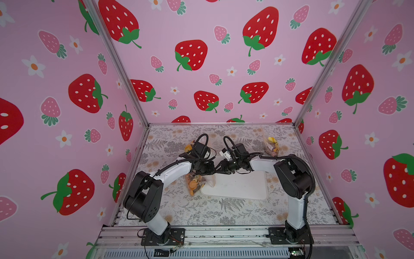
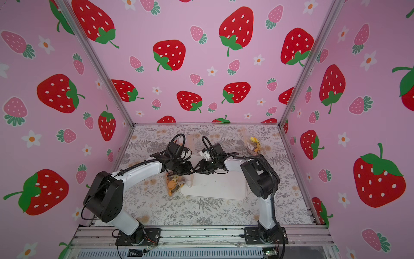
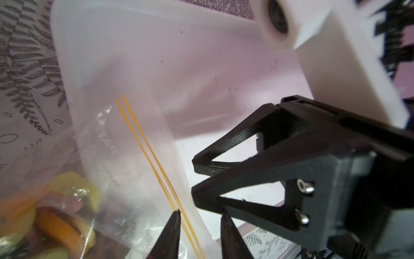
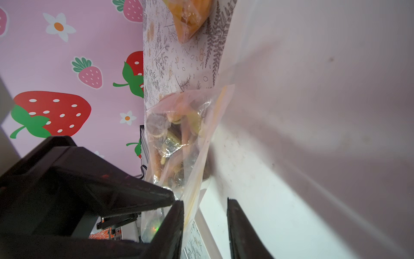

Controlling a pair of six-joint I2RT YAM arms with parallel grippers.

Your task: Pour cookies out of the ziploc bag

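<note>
The clear ziploc bag point(image 3: 129, 172) with orange double zip lines lies with its mouth over the white tray point(image 3: 207, 77). Cookies point(image 3: 60, 228) fill its lower part, off the tray's left side. My left gripper is open above the mouth; the zip lines run through the view between its fingertips. Facing it, my right gripper is open too. In the right wrist view the bag's mouth edge passes between its fingers, near the left one. The two grippers' tips nearly meet; whether either touches the plastic I cannot tell.
A second bag with orange and yellow contents point(image 1: 189, 146) lies behind the left arm. Another bag with yellow pieces point(image 1: 272, 146) rests at the back right. The tray's front right point(image 1: 241, 190) is bare.
</note>
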